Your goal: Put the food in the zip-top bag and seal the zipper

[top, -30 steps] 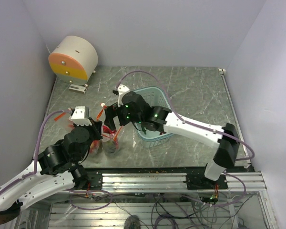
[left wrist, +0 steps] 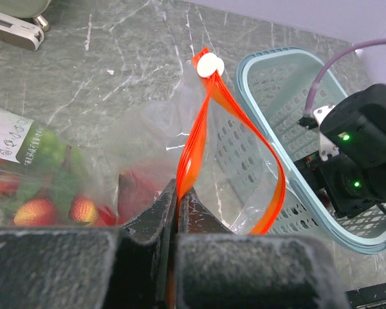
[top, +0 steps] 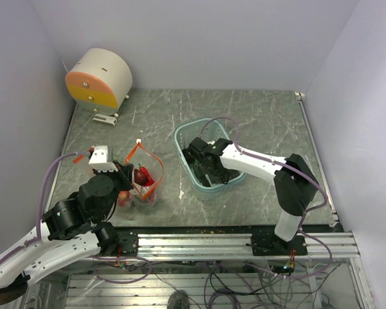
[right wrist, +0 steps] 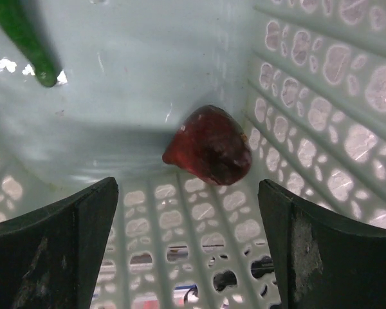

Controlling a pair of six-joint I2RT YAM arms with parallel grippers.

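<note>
A clear zip top bag [left wrist: 141,148] with an orange zipper [left wrist: 264,219] stands at the left, red food inside; my left gripper is shut on its rim, holding the mouth open. My right gripper is down in the pale blue basket [top: 184,134], part open with nothing between its fingers. In the right wrist view a dark red food piece [right wrist: 209,145] lies on the basket floor just beyond the fingertips, with a green pepper [right wrist: 32,51] at the upper left.
A filled food bag [left wrist: 32,167] lies left of the open bag. A rounded cream box [top: 100,77] with an orange and yellow front stands at the back left. The worktop [top: 264,109] behind and right of the basket is clear.
My right gripper has moved from over the bag to the right and down into the basket. The left gripper has stayed nearly still on the bag.
</note>
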